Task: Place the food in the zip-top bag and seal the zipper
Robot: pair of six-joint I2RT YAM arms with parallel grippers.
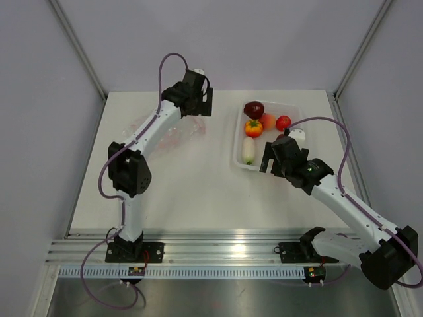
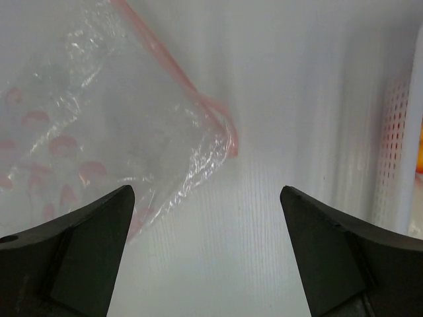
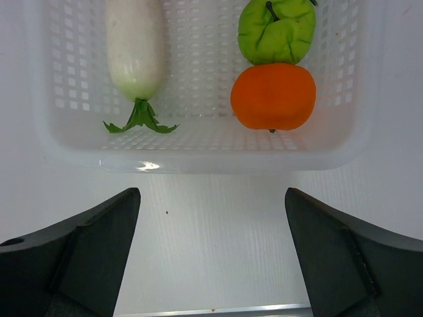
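The clear zip top bag (image 1: pixel 173 137) with pink markings lies flat on the left of the table. Its pink zipper edge and one corner (image 2: pixel 228 135) show in the left wrist view, beyond the fingertips. My left gripper (image 1: pixel 201 111) hovers open near the bag's upper right corner, holding nothing. The food sits in the white basket: a white radish (image 3: pixel 136 49), an orange fruit (image 3: pixel 273 97), a green pepper (image 3: pixel 276 30), a yellow-orange pepper (image 1: pixel 253 128) and others. At the basket's front edge, my right gripper (image 1: pixel 271 165) stands open and empty, partly covering the basket's front right.
The perforated basket (image 3: pixel 218 162) has a raised rim and occupies the right of the table. Its left wall (image 2: pixel 398 158) appears at the edge of the left wrist view. Bare table (image 1: pixel 205 191) stretches across the middle and front.
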